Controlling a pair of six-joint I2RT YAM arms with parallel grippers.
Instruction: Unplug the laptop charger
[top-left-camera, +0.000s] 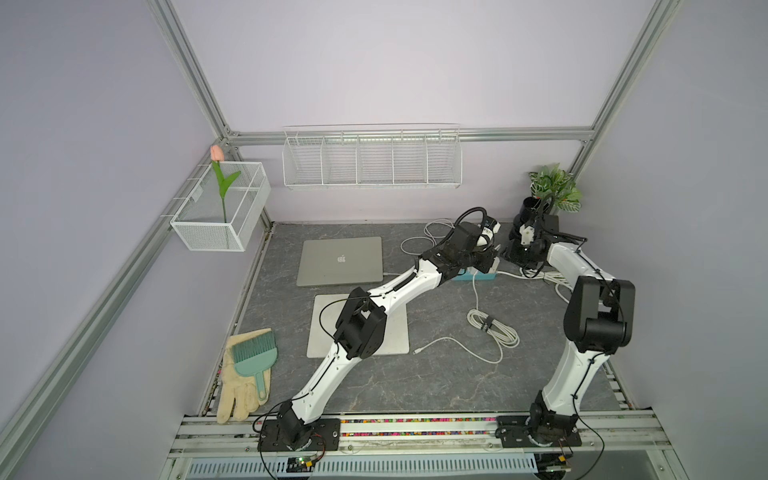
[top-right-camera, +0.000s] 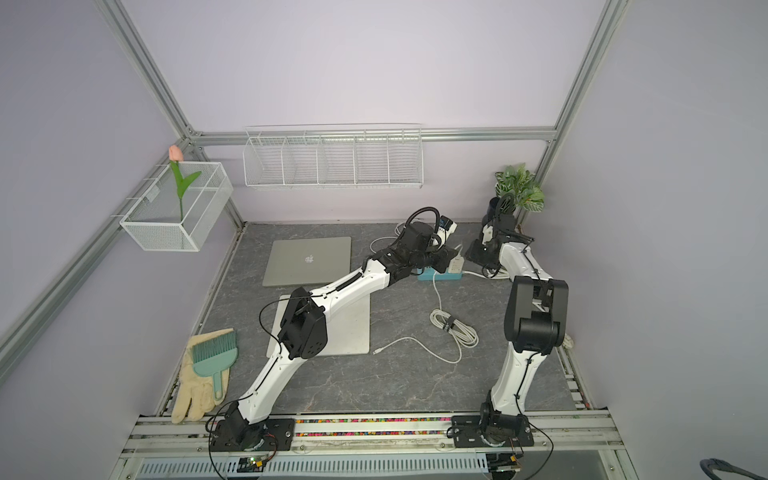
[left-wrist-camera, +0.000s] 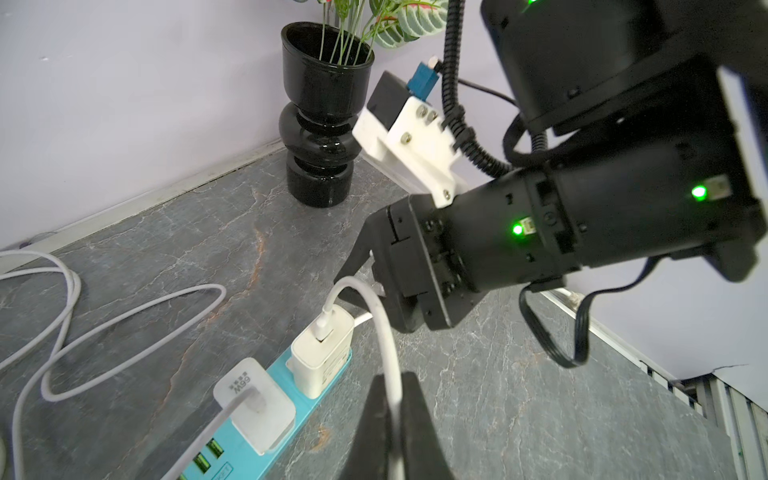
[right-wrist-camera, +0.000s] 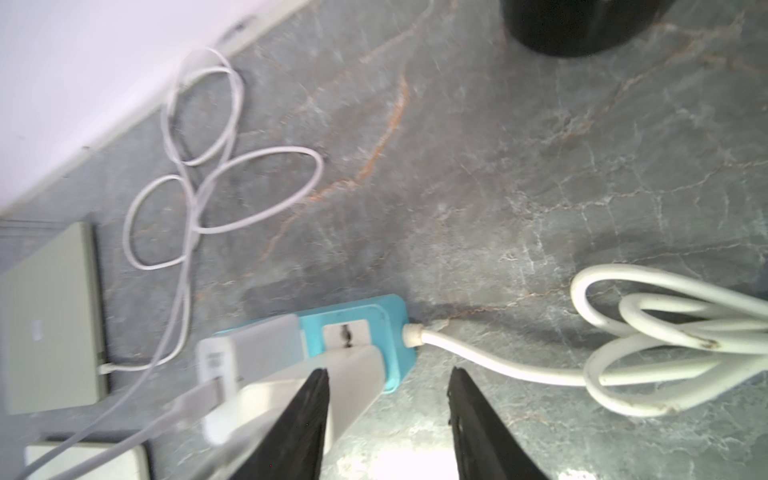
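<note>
A blue power strip (right-wrist-camera: 392, 336) holds two white chargers, one marked 66W (left-wrist-camera: 254, 404) and another (left-wrist-camera: 320, 356) with a cable curving up from it. My left gripper (top-left-camera: 489, 260) is over the strip; in the left wrist view its blurred fingers lie behind the cable, shut with the white cable running along them. My right gripper stands part open at the strip's right end, beside the nearer charger, nothing seen held between its fingers.
A black vase (left-wrist-camera: 316, 80) with plants stands at the back right. Coiled white cable (right-wrist-camera: 672, 336) lies right of the strip; laptops (top-left-camera: 340, 268) lie left. Bundled cable (top-left-camera: 492, 328) is in front.
</note>
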